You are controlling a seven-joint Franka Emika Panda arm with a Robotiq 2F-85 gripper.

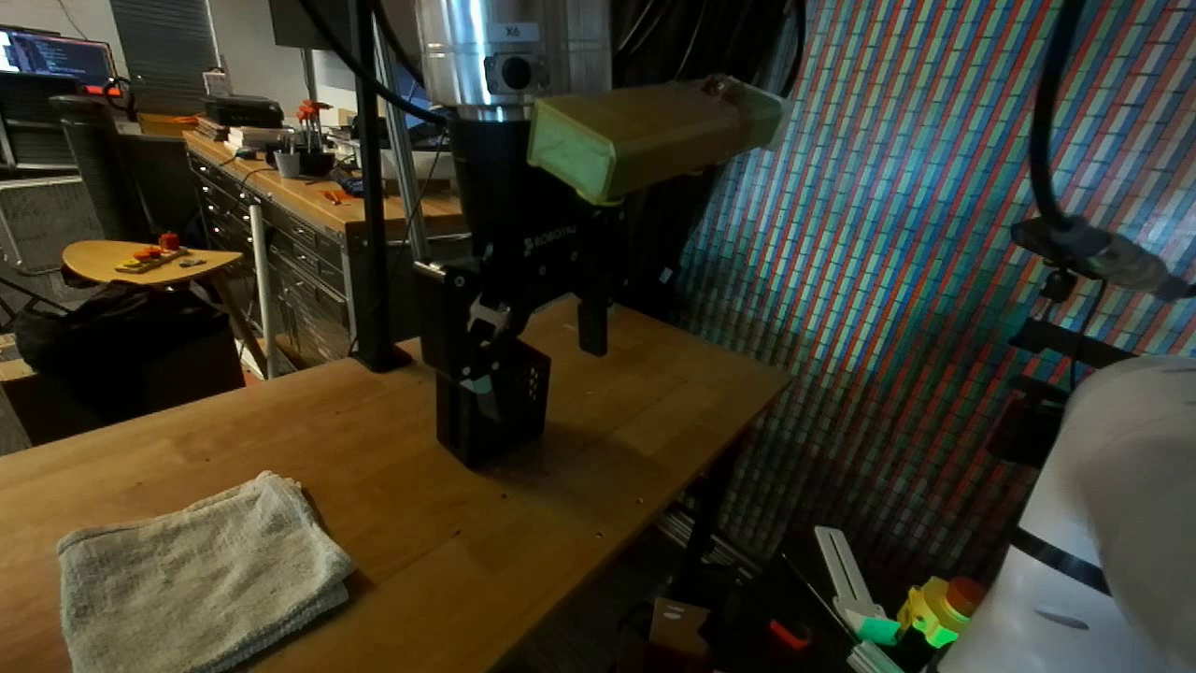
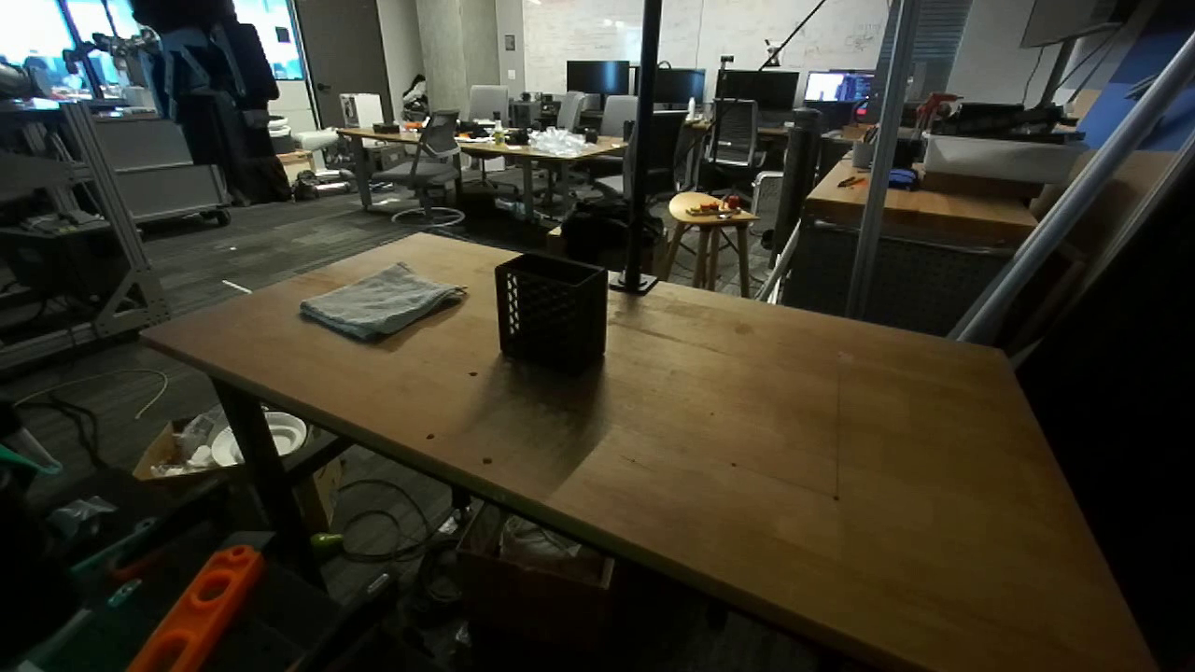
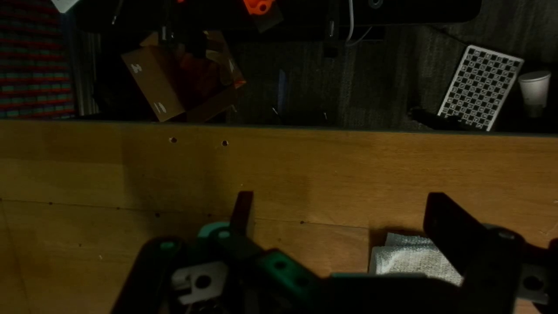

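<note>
A folded grey cloth (image 1: 202, 572) lies flat on the wooden table; exterior view 2 shows the same cloth (image 2: 381, 301) left of a black basket (image 2: 551, 314) with perforated sides. The basket (image 1: 493, 409) stands upright on the tabletop, partly hidden by my gripper (image 1: 533, 359) in exterior view 1. High above the table in the wrist view, my gripper is open, its fingers wide apart and nothing between them. Part of the cloth (image 3: 413, 259) shows there beside the right finger. The basket cannot be made out in the wrist view.
A black post (image 2: 639, 146) rises from the table's far edge, close behind the basket. Bare tabletop (image 2: 807, 482) stretches away to the basket's right. Beyond the near edge, a cardboard box (image 3: 157, 83) sits on the floor.
</note>
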